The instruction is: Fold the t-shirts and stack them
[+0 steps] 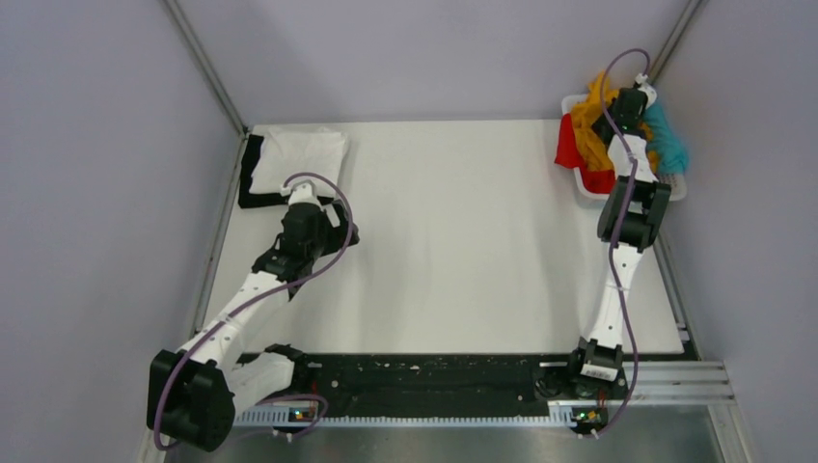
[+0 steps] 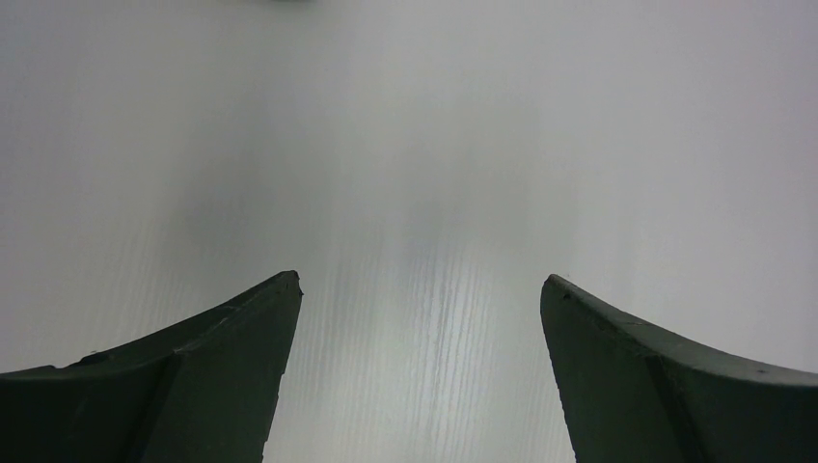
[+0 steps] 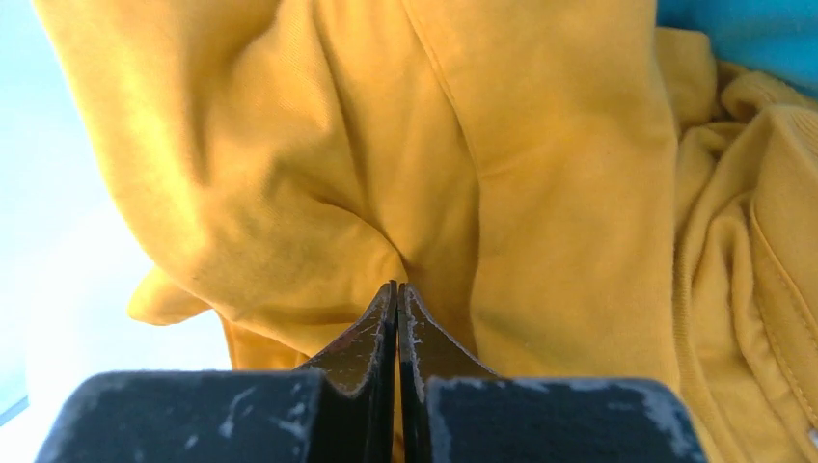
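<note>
A mustard-yellow t-shirt [image 1: 586, 118] lies crumpled in a white basket [image 1: 592, 198] at the far right corner, with red cloth [image 1: 569, 147] to its left and a turquoise one [image 1: 668, 143] to its right. Over the basket is my right gripper, shut, its tips at the folds of the yellow cloth [image 3: 569, 222]; whether any fabric is pinched there is hard to see. My left gripper is open above bare table, nothing between its fingers. Behind it, at the far left, white folded cloth [image 1: 299, 159] lies flat over a black piece [image 1: 249, 174].
The middle of the white table [image 1: 453, 241] is clear. Walls stand close behind and beside the basket. Part of the basket is hidden under the right arm [image 1: 632, 212].
</note>
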